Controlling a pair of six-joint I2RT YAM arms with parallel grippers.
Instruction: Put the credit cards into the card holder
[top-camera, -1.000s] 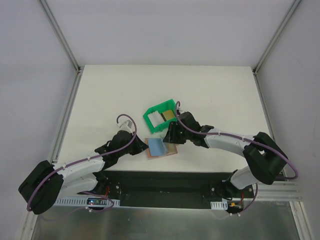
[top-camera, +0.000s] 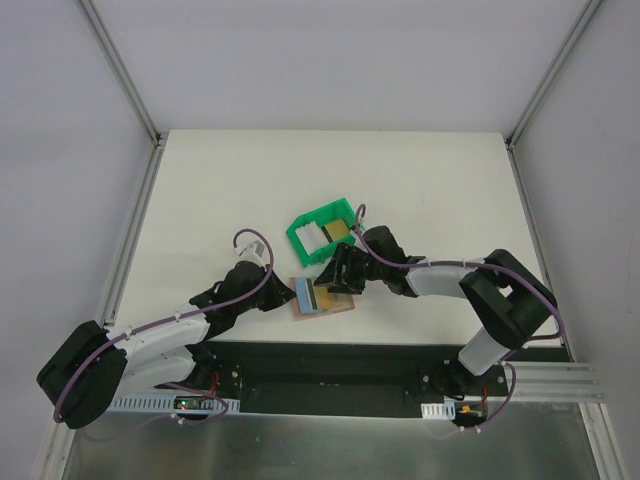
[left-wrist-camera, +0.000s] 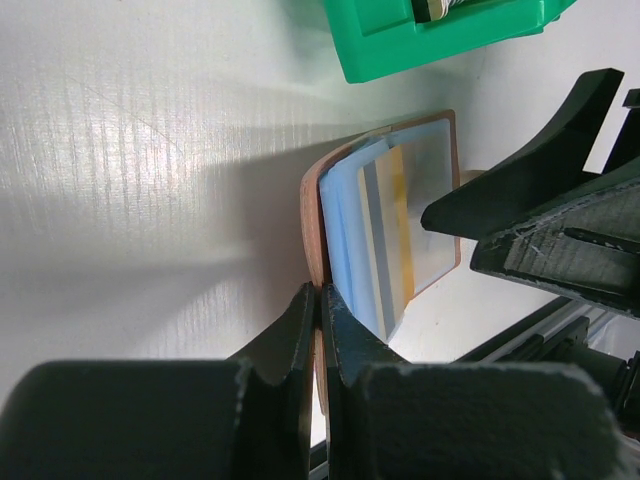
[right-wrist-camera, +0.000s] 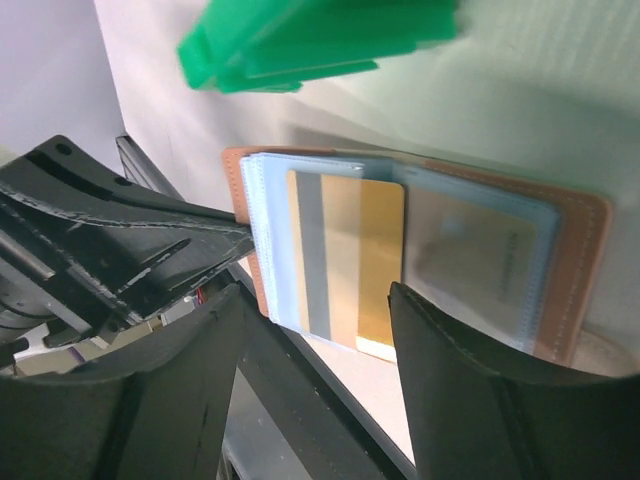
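Observation:
The brown card holder (top-camera: 342, 304) lies open at the table's front, with blue-edged clear sleeves. Over its left part, the right wrist view shows a beige and gold card (right-wrist-camera: 340, 262) with a dark stripe; I cannot tell how deep it sits in a sleeve. My left gripper is shut on the holder's thin left edge. My right gripper stands open over the holder, fingertips to either side of the card, with nothing gripped. In the green box (top-camera: 306, 220) lie a white card (top-camera: 311, 238) and a gold one (top-camera: 336, 230).
The green box stands just behind the holder, close to my right arm. Both grippers are close together over the holder. A dark rail (top-camera: 300, 355) runs along the table's front edge. The back of the white table (top-camera: 250, 165) is clear.
My right gripper has moved a little forward and left over the holder. The blue sleeve's visible area has narrowed, and the striped card now shows beside it. The left arm has stayed still.

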